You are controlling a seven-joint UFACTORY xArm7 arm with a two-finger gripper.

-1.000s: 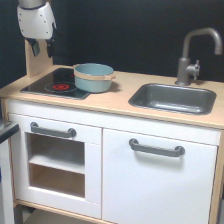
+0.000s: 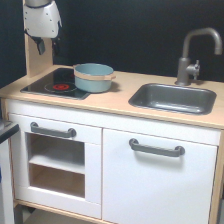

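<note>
In the upper left of the camera view, my gripper [image 2: 39, 48] hangs in the air behind and to the left of the pot, its dark fingers too small to show whether they are open or shut. A blue-grey pot [image 2: 94, 80] with light handles stands upright, apart from my gripper. It rests at the right side of the black stove top [image 2: 45, 83]. What lies beneath the pot is hidden. One burner [image 2: 59, 87] glows red to its left.
A metal sink [image 2: 172, 97] with a grey faucet [image 2: 187, 66] lies at the right. Between it and the pot is bare wooden counter [image 2: 122, 91]. Below are an oven door [image 2: 64, 155] and a white cabinet door [image 2: 150, 180] with grey handles. A wooden panel [image 2: 38, 62] rises at the left.
My arm and gripper have shifted a little to the right. The pot, stove and doors look unmoved.
</note>
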